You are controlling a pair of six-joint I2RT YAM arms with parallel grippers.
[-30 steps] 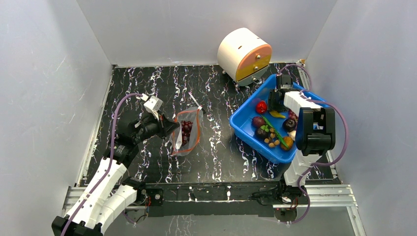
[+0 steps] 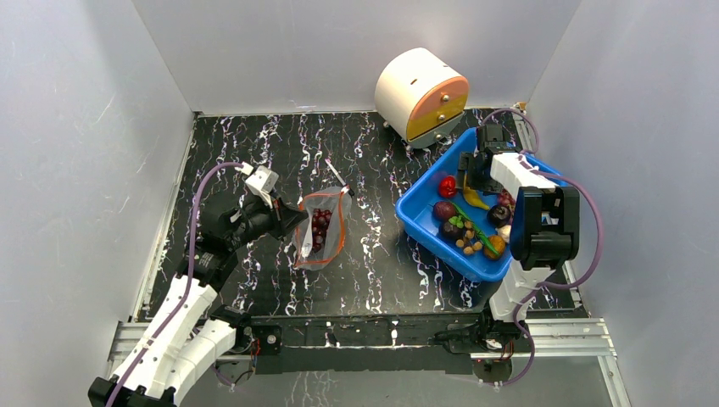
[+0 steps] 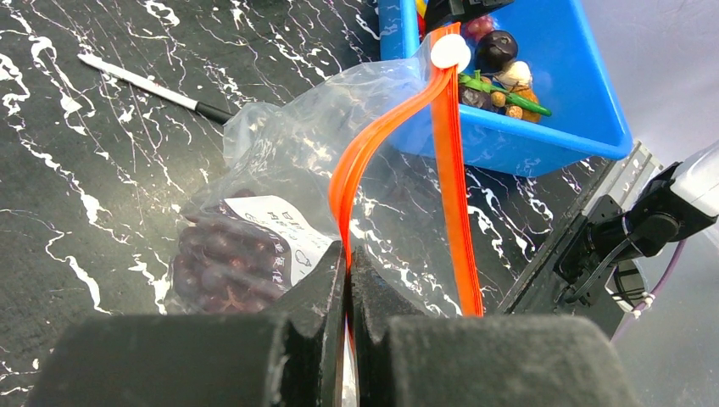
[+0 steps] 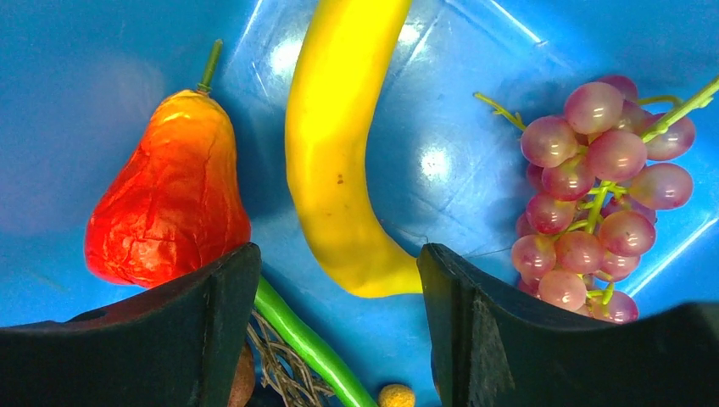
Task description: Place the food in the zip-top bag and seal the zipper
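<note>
The clear zip bag (image 2: 331, 250) with an orange zipper rests mid-left on the table, dark round fruit inside. My left gripper is shut on the bag's orange rim, holding that side up. My right gripper is down in the blue food bin (image 2: 432, 246), part open, above the lower end of a banana (image 4: 339, 153). A red-orange, pear-shaped fruit (image 4: 165, 203) lies left of the banana, pink grapes (image 4: 593, 195) right of it, a green chilli (image 4: 309, 339) below.
A white-and-yellow drawer cabinet (image 2: 411, 89) stands at the back. A pen (image 3: 144, 80) lies beside the bag. The marble table is clear between bag and bin.
My right gripper has shifted slightly within the bin, uncovering more of the banana in the top view. The left arm and bag look almost unchanged.
</note>
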